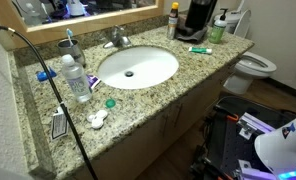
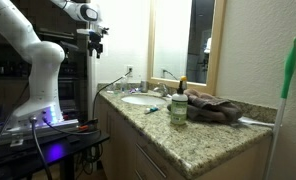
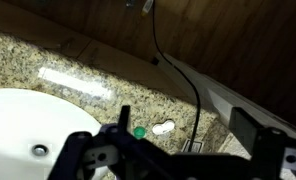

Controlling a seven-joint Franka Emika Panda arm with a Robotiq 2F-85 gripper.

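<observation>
My gripper is open in the wrist view, its dark fingers wide apart with nothing between them. In exterior view 2 the gripper point(image 2: 95, 42) is raised high at the left, well above the counter. Below it in the wrist view lie a small green round item point(image 3: 139, 132) and a small white object point(image 3: 164, 128) on the speckled counter point(image 3: 48, 82). Exterior view 1 shows a clear bottle point(image 1: 78, 82) with a white label standing left of the white sink point(image 1: 138, 68). A green-and-white tube point(image 1: 200, 50) lies right of the sink.
A grey cup point(image 1: 72, 50) stands near the faucet point(image 1: 116, 38). At the counter's far end is a green soap bottle point(image 1: 217, 30). A dark cable point(image 3: 188, 82) crosses the wrist view. In exterior view 2 a brown towel point(image 2: 213, 106) lies behind a pump bottle point(image 2: 179, 104).
</observation>
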